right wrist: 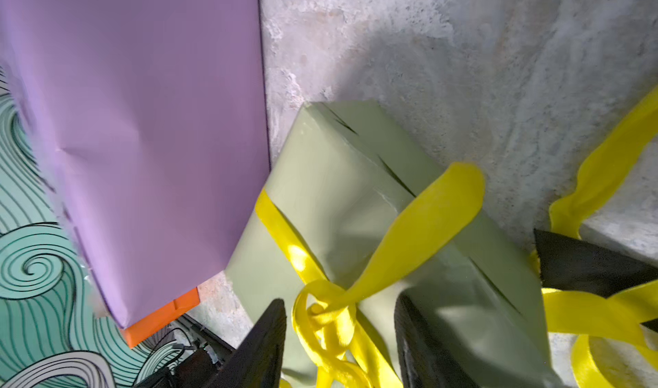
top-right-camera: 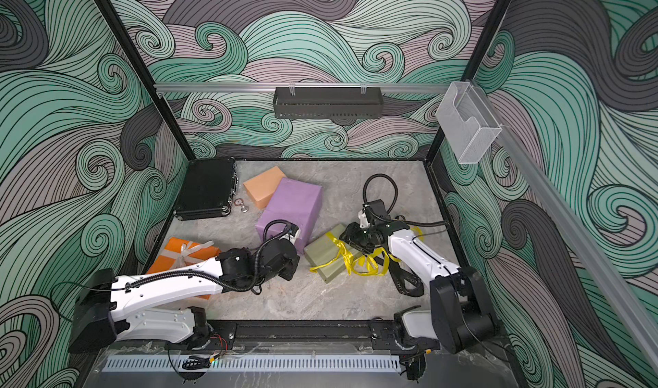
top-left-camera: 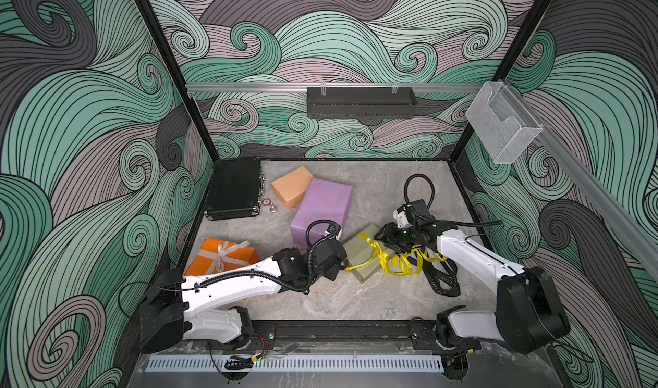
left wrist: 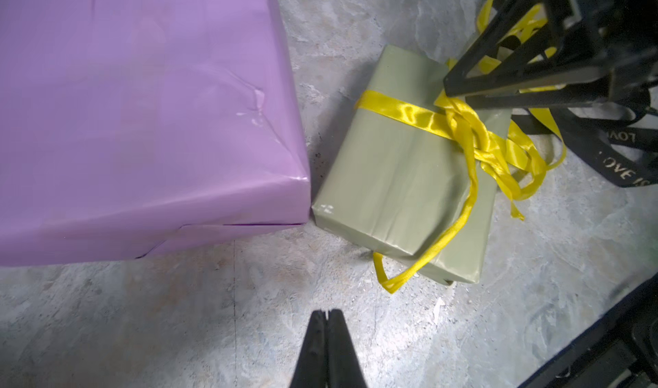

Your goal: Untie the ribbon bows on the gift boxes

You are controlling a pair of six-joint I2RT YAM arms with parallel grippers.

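Observation:
An olive gift box [left wrist: 384, 175] carries a tangled, knotted yellow ribbon [right wrist: 322, 305], with loose loops trailing over it and onto the table. My right gripper is over that box, open, its fingertips either side of the knot's area. My left gripper is left of the olive box, shut, nothing showing between its fingertips. An orange gift box [top-left-camera: 205, 254] at the front left has a white ribbon bow [top-left-camera: 220, 254]. The purple box [left wrist: 137, 100] behind shows no ribbon, as does the peach box [top-left-camera: 291, 182].
A black case [top-left-camera: 231, 186] stands at the back left, small metal items beside it. Black printed ribbon [left wrist: 617, 162] lies among yellow loops right of the olive box. The back right of the table is mostly clear. A wire basket [top-left-camera: 500, 121] hangs on the right rail.

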